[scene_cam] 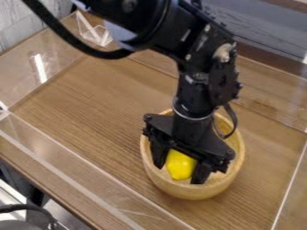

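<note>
A light wooden bowl [196, 189] sits on the wooden table, holding a yellow object [180, 164]. The black gripper [185, 154] reaches down into the bowl from above, its fingers around the yellow object and partly covering it. Whether the fingers grip it is hard to tell.
The table [72, 126] is bare to the left and right of the bowl. Clear panels line the left edge, and a pale wall stands at the back left. A black cable lies at the lower left.
</note>
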